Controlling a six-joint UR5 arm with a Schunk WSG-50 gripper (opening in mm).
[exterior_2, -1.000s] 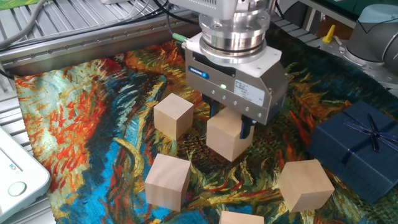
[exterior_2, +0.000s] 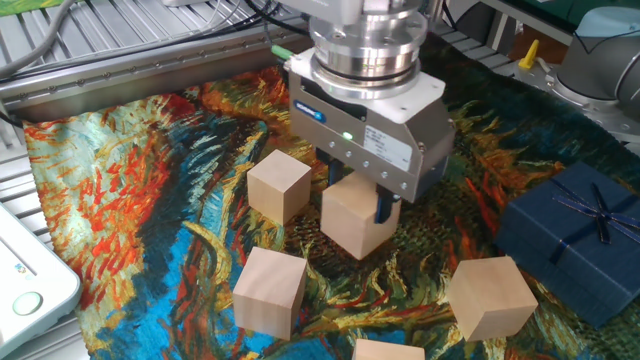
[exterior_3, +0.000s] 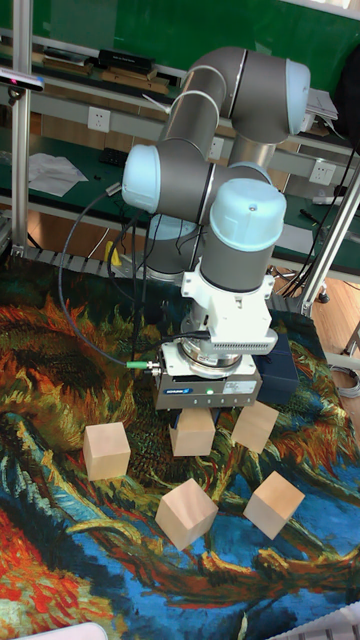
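A plain wooden cube (exterior_2: 358, 222) sits between the two dark fingers of my gripper (exterior_2: 359, 197), which is shut on it from opposite sides. One finger (exterior_2: 384, 207) shows against the cube's right side; the other is partly hidden behind its upper left. In exterior view 3 the same cube (exterior_3: 192, 435) is under the gripper body, its top covered. Whether its underside touches the cloth is hard to tell.
More wooden cubes stand around: one (exterior_2: 279, 187) close on the left, one (exterior_2: 270, 293) front left, one (exterior_2: 492, 298) front right, one (exterior_2: 390, 352) cut by the bottom edge. A dark blue ribboned box (exterior_2: 570, 235) lies right. Patterned cloth (exterior_2: 120, 200) is clear at left.
My gripper and the cube between its fingers have shifted a little to the left together. The other cubes and the box have stayed put.
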